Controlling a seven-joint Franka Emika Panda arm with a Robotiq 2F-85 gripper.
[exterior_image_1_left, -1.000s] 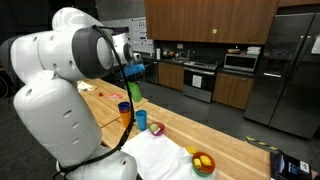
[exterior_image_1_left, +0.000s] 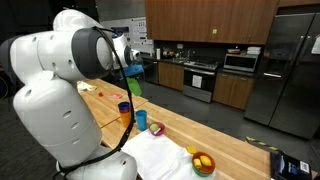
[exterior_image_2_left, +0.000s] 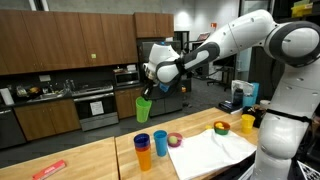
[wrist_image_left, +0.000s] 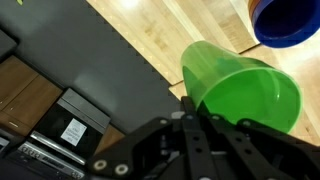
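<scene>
A translucent green cup (wrist_image_left: 255, 95) hangs from my gripper, which is shut on its wall near the rim. In exterior view 2 the green cup (exterior_image_2_left: 142, 109) is in the air, above and behind an orange cup (exterior_image_2_left: 142, 146) with a blue one in or behind it. Exterior view 1 has the green cup (exterior_image_1_left: 135, 88) over the far left part of the table. The wrist view shows a cup with a blue inside (wrist_image_left: 284, 18) standing on the wood near the held cup.
A blue cup stands right of the orange one. Farther along are a pink bowl (exterior_image_1_left: 156, 128), a white cloth (exterior_image_1_left: 155, 155) and a red bowl with yellow things (exterior_image_1_left: 204, 162). A red item (exterior_image_2_left: 48, 167) lies on the table's left. The table's middle is mostly taken up by cups, a bowl and a cloth.
The green cup and my gripper have moved slightly. Everything on the table stays where it was.
</scene>
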